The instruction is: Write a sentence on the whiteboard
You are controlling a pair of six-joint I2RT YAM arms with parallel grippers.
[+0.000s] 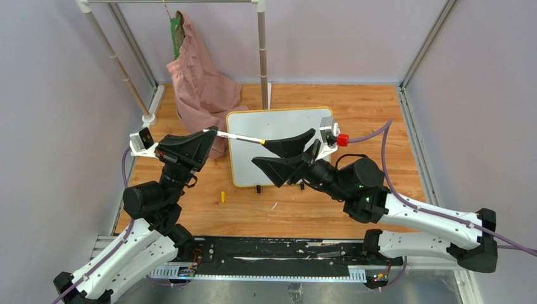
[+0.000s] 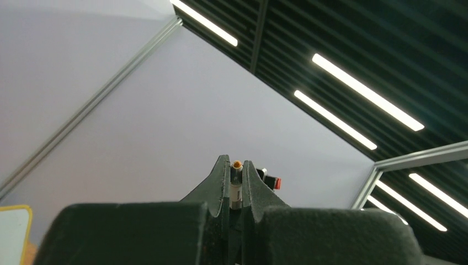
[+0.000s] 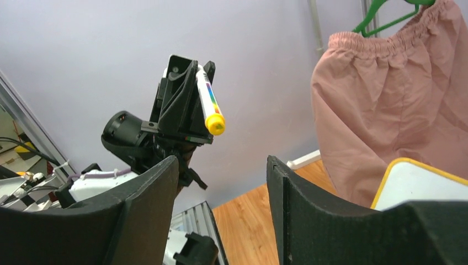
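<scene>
A white marker (image 1: 237,137) with a yellow end is held up in my left gripper (image 1: 209,133), which is shut on it; in the right wrist view its yellow tip (image 3: 215,125) faces me. My right gripper (image 1: 282,155) stands open near the marker's yellow end, with nothing visible between its fingers. The whiteboard (image 1: 253,171), edged in yellow, lies on the wooden table behind and below the grippers.
Pink trousers (image 1: 199,88) on a green hanger hang from the rack (image 1: 263,57) at the back left. A small yellow object (image 1: 223,197) lies left of the board. The table's back right and front are fairly clear.
</scene>
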